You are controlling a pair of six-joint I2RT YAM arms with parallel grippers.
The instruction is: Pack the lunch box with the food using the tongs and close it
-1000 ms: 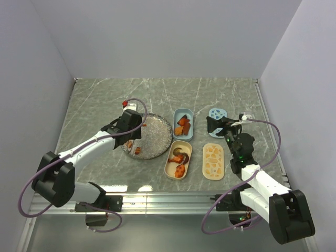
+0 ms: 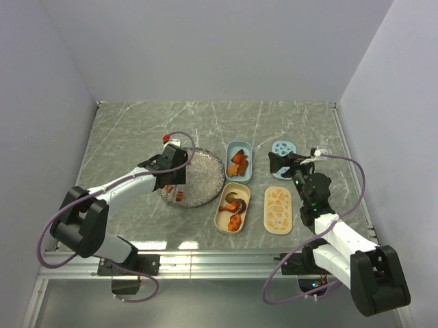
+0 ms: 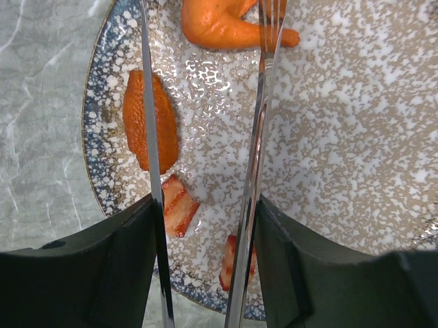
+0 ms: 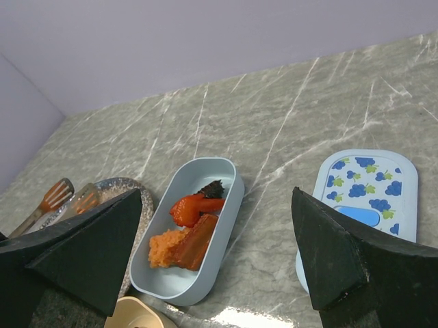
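Note:
My left gripper is open with metal tongs over the speckled round plate (image 2: 202, 184). Beneath it in the left wrist view lie an orange shrimp-like piece (image 3: 215, 27), a fried piece (image 3: 137, 116) and striped meat pieces (image 3: 178, 212). A blue lunch box (image 2: 239, 150) holds several food pieces; a cream box (image 2: 223, 219) beside it holds more. My right gripper (image 2: 280, 161) is open above the blue lid (image 4: 363, 171), nothing between its fingers.
A cream lid (image 2: 277, 219) lies right of the cream box. The back of the marble table (image 2: 226, 119) is clear. Walls surround the table.
My left arm has shifted slightly over the plate since one second ago. The right arm is still.

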